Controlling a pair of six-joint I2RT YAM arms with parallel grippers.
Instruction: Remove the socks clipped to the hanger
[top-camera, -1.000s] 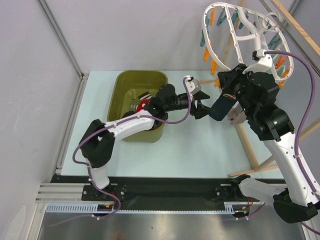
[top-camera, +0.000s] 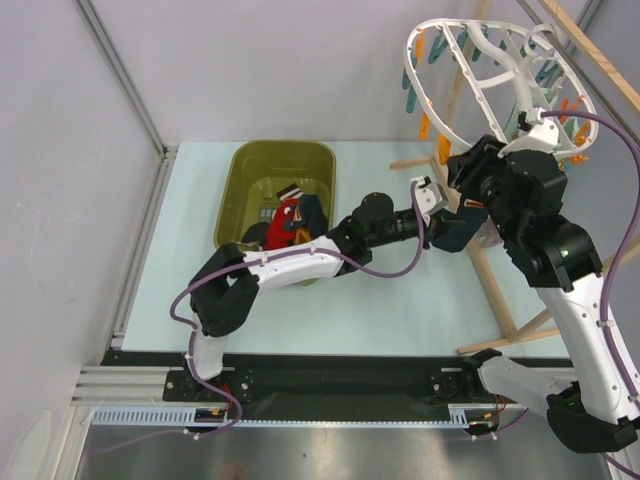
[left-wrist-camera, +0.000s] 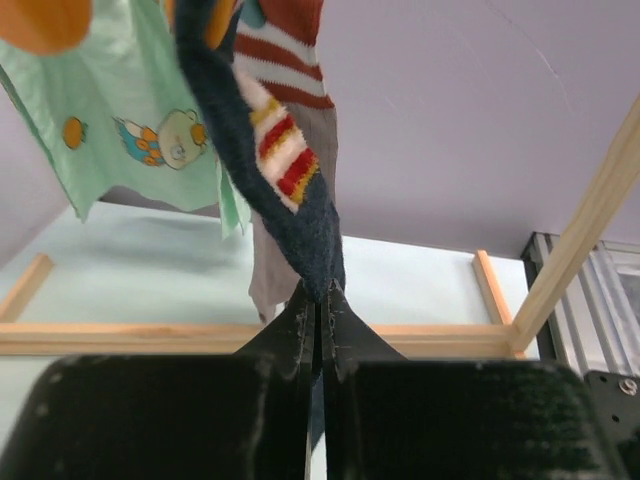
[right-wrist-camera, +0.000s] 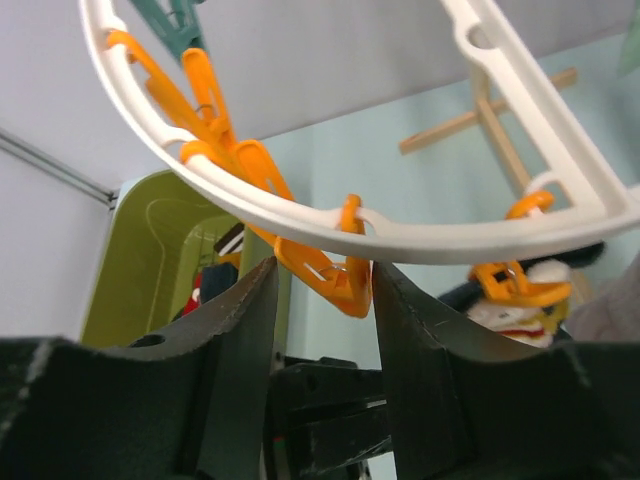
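A navy sock (left-wrist-camera: 325, 225) with a red, white and yellow striped band runs up and left in the left wrist view, its lower part pinched in my left gripper, which is shut on it. From above, the dark sock (top-camera: 463, 228) hangs below the white hanger (top-camera: 425, 98), between my two arms. My right gripper stands part open at the hanger's rim, its fingers (right-wrist-camera: 258, 300) parted on either side of an orange clip (right-wrist-camera: 350, 290). Whether the sock's top is still in a clip is hidden.
Other socks and a pale green cloth (left-wrist-camera: 130, 110) hang close by. More orange and teal clips line the rim. The wooden stand (top-camera: 495, 295) is behind the right arm. An olive bin (top-camera: 240, 185) holding socks sits at the left; the table front is clear.
My left gripper has moved right, from beside the dark sock onto it, and closed. The right gripper and the hanger's rim have shifted slightly to the right.
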